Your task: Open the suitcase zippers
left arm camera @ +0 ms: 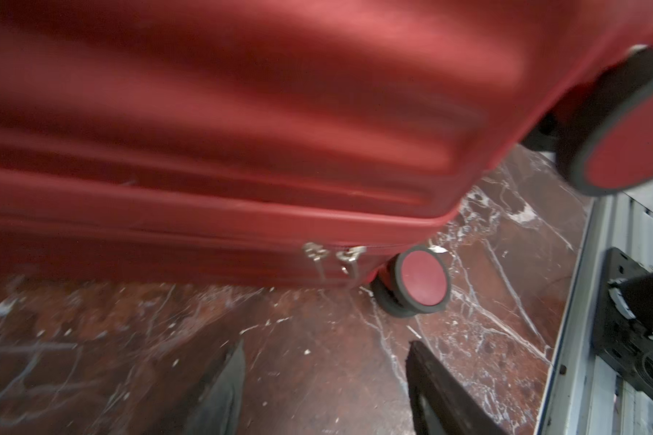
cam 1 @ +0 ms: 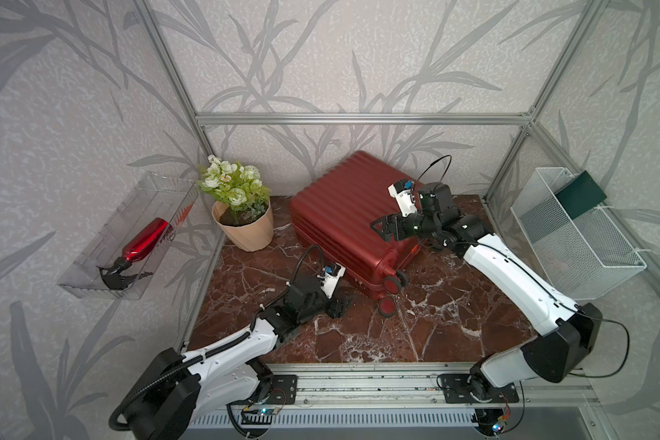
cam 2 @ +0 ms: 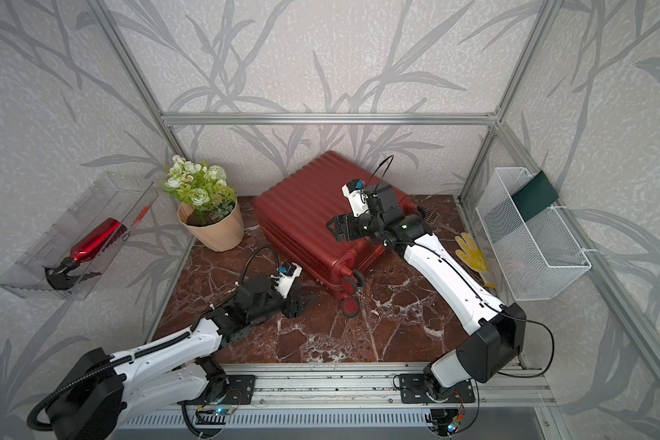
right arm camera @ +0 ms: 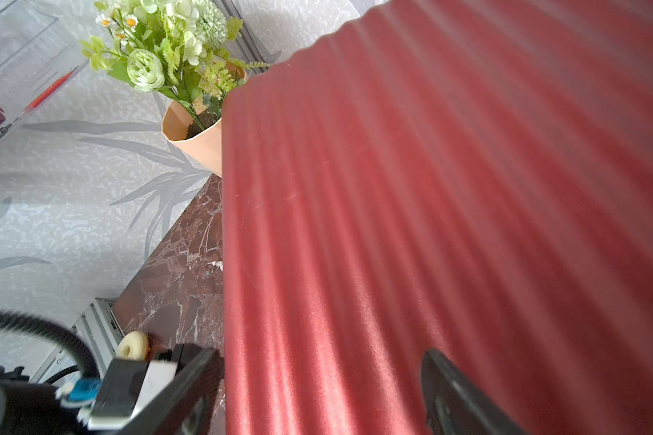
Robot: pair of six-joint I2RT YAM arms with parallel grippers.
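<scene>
A red ribbed suitcase [cam 1: 344,205] lies flat on the marble table, its wheeled corner toward the front. Two silver zipper pulls [left arm camera: 333,257] show on its side seam near a wheel [left arm camera: 423,277] in the left wrist view. My left gripper is open, low beside that side, below and short of the pulls, with nothing between its fingers. My right gripper is open above the suitcase's ribbed top, also empty.
A potted plant [cam 1: 242,231] stands at the back left. A clear bin [cam 1: 88,282] hangs on the left wall, a white mesh basket [cam 1: 579,264] on the right. A yellow glove [cam 2: 470,256] lies at the right. The front table is fairly clear.
</scene>
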